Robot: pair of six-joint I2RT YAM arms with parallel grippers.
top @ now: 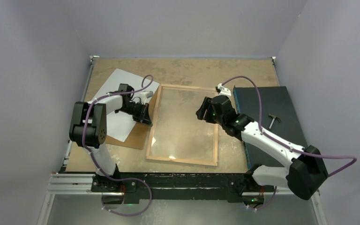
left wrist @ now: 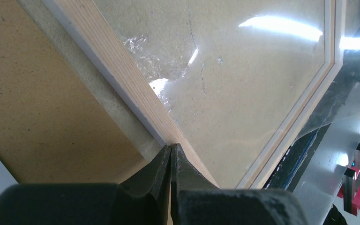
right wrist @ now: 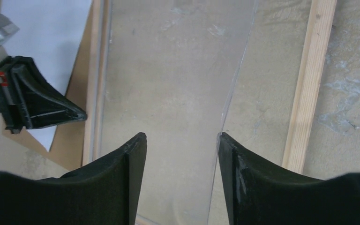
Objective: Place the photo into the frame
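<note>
The wooden frame (top: 180, 161) lies on the table between my arms, its opening covered by a clear sheet (left wrist: 262, 84) with glare on it. In the right wrist view one edge of the clear sheet (right wrist: 183, 93) runs lengthwise, passing close to the right-hand fingertip; contact cannot be told. My right gripper is part open above the frame's right side. Against the left rail, my left gripper is shut, with nothing showing between its fingers. A white sheet (top: 122, 84) lies at the left, partly under my left arm; no picture shows on it.
A brown board (top: 136, 140) lies under the white sheet, close beside the frame's left rail. To the right is a dark flat panel (top: 267, 101) with a small hammer (top: 274, 120) on it. Bare table shows behind the frame.
</note>
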